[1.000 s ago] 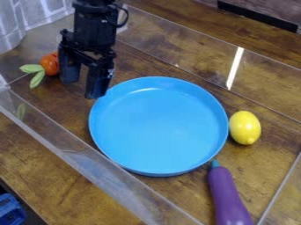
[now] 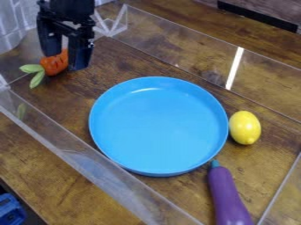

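My black gripper [image 2: 65, 46] is at the upper left, open, over an orange carrot [image 2: 55, 63] with green leaves, which it partly hides. A large blue plate [image 2: 157, 123] lies in the middle. A yellow lemon [image 2: 245, 127] sits to the right of the plate, and a purple eggplant [image 2: 228, 195] lies at the lower right.
Clear low walls surround the wooden surface. A blue object [image 2: 9, 211] shows at the lower left corner, outside the wall. The area above the plate is bare wood.
My gripper has moved left and up, away from the plate to over the carrot. The plate, lemon and eggplant have not moved.
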